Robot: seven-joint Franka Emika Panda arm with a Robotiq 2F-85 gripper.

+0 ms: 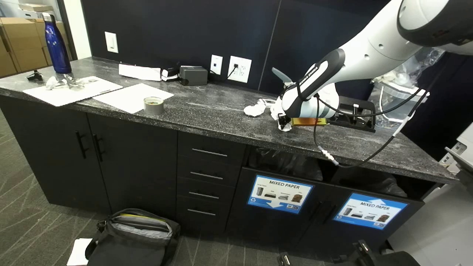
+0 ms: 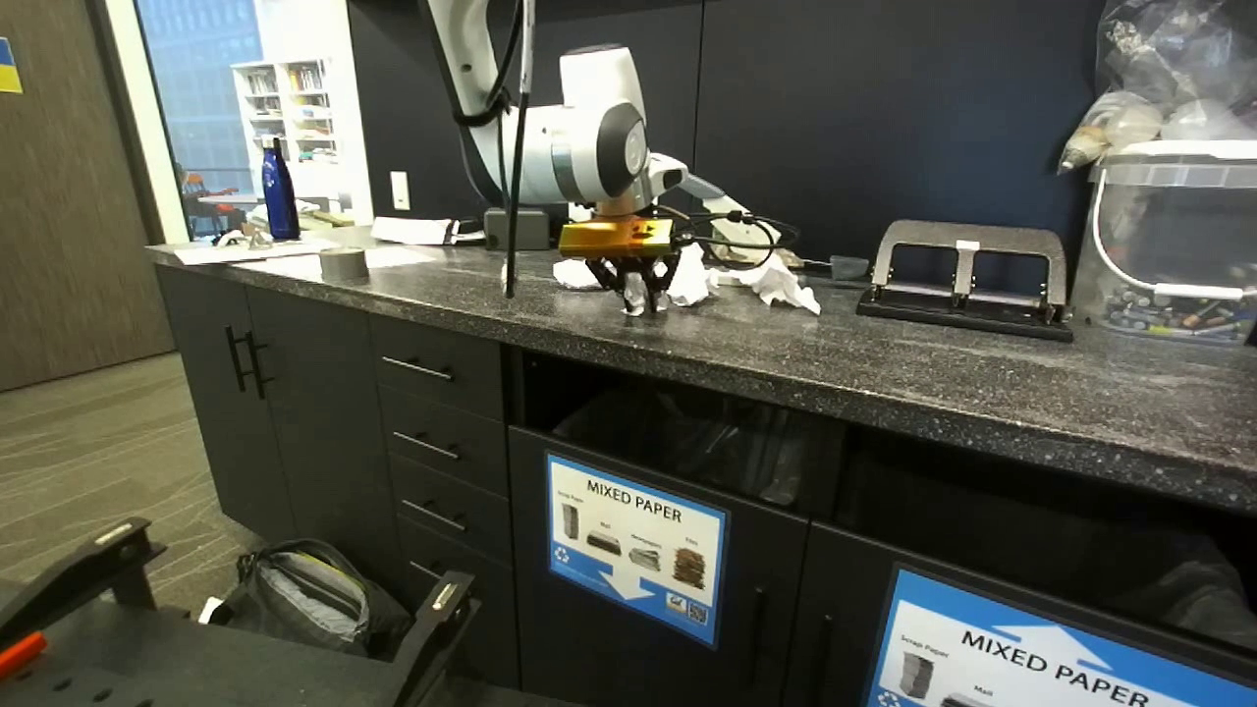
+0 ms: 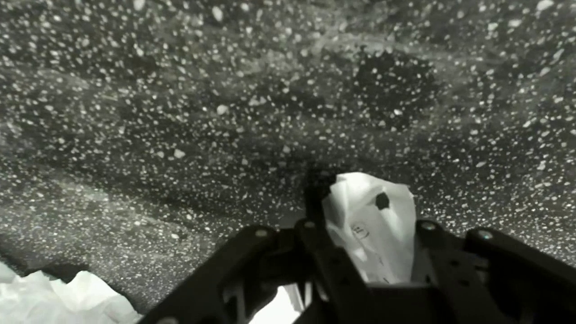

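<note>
A crumpled piece of white paper stands between the fingers of my gripper in the wrist view. The fingers are apart with the paper filling most of the gap, and whether both press on it I cannot tell. In exterior view 2 the gripper points down at the countertop, the paper low between its fingertips. Exterior view 1 shows the arm hiding much of the gripper, with a bit of the same paper below it. Another crumpled paper lies to the left; more white paper is behind.
A black hole punch and a clear bucket stand on the right side of the counter. A roll of tape, flat sheets and a blue bottle are on the left. Bare countertop lies between.
</note>
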